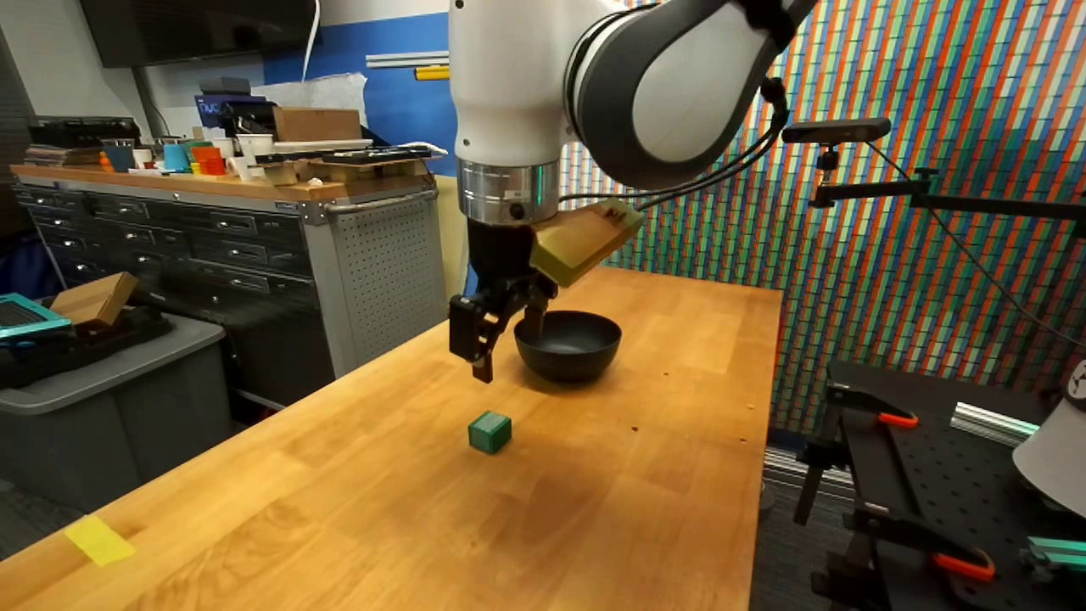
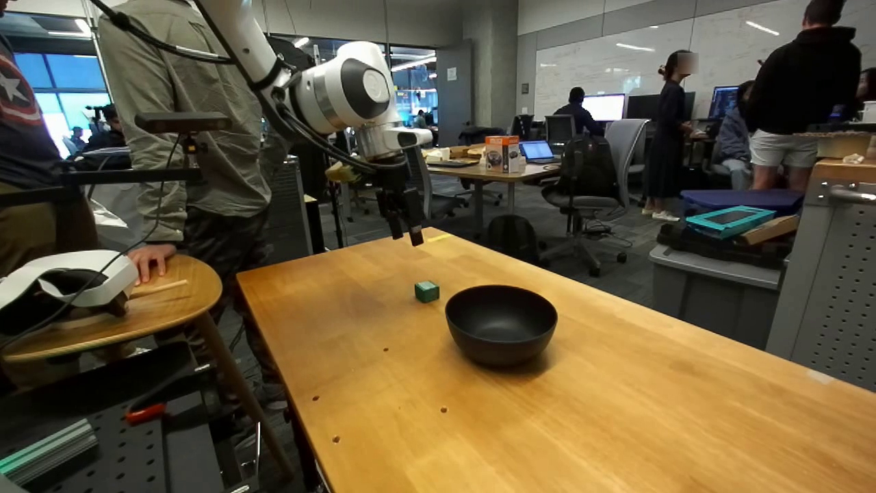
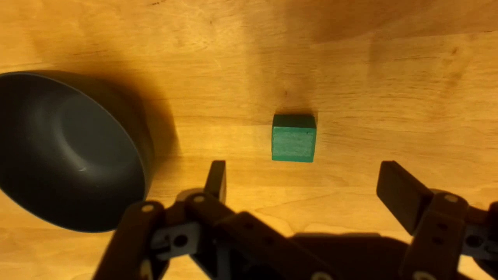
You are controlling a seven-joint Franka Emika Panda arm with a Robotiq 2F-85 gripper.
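Note:
A small green cube (image 1: 489, 433) rests on the wooden table, apart from a round black bowl (image 1: 568, 348). Seen from the other side, the cube (image 2: 426, 291) lies to the left of the bowl (image 2: 501, 324). My gripper (image 1: 511, 346) is in the air above the tabletop near both of them, open and empty. From the wrist, the cube (image 3: 293, 138) appears ahead of the gap between the spread fingertips, while the bowl (image 3: 70, 149) is at the left, partly covered by the left finger (image 3: 216, 181). The bowl looks empty inside.
The wooden table (image 1: 611, 529) is bare around the cube and bowl, apart from a yellow tape strip (image 1: 98, 540) near its edge. A dark side bench (image 1: 947, 489) with clamps stands off to the right. In the second exterior view, people stand beyond the table.

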